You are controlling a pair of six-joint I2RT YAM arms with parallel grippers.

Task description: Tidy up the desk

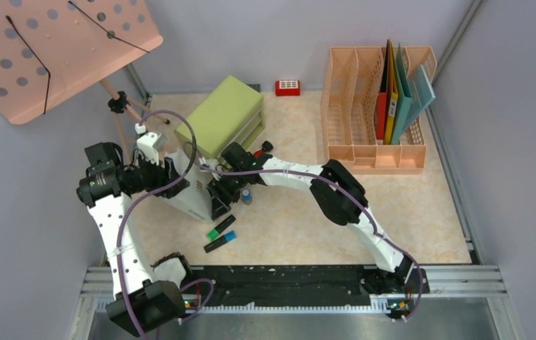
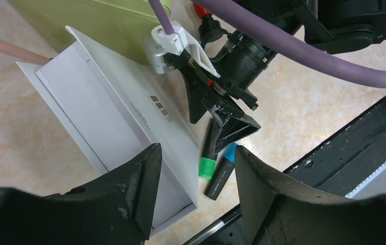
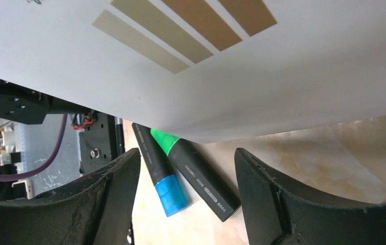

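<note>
A white box (image 2: 104,117) with printed stripes stands tilted below the green drawer unit (image 1: 220,113). My left gripper (image 1: 173,180) is over its left part, shut on it, though the contact is hard to see. My right gripper (image 1: 219,198) is at the box's right side, its fingers apart below the printed face (image 3: 190,92). A green-capped marker (image 3: 203,181) and a blue-capped marker (image 3: 157,168) lie on the desk in front, with a small blue item (image 1: 247,197) to the right.
A peach file organizer (image 1: 343,106) with folders stands back right, a red object (image 1: 287,88) at the back. A pink perforated lamp or panel (image 1: 52,49) overhangs the back left. The front right of the desk (image 1: 406,219) is otherwise clear.
</note>
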